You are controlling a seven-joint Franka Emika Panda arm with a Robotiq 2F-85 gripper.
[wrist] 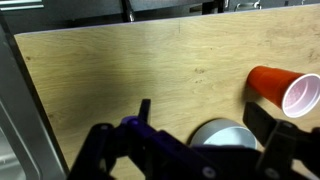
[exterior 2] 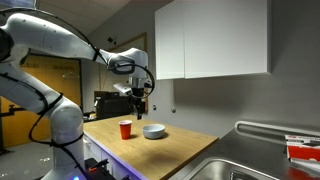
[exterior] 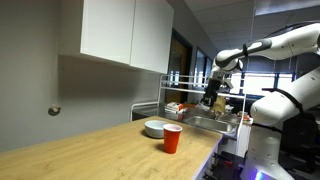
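Note:
In the wrist view my gripper is open, its two dark fingers wide apart with nothing between them. It hangs above the wooden table (wrist: pixel 110 80), clear of everything on it. A red cup (wrist: pixel 272 82) with a pale inside shows at the right of that view; it stands upright in exterior view 1, the cup (exterior: pixel 172 141) nearer that camera than the bowl. The round white bowl (wrist: pixel 222 130) is partly hidden behind the gripper in the wrist view. Exterior view 2 has the bowl (exterior 2: pixel 153 131) right of the cup (exterior 2: pixel 126 131).
A metal sink (exterior 2: pixel 232 172) adjoins the table's end, with a rack of red and white items (exterior 2: pixel 301 150) beyond it. White cabinets (exterior 2: pixel 225 45) hang above the back of the counter. Much of the wooden surface is bare.

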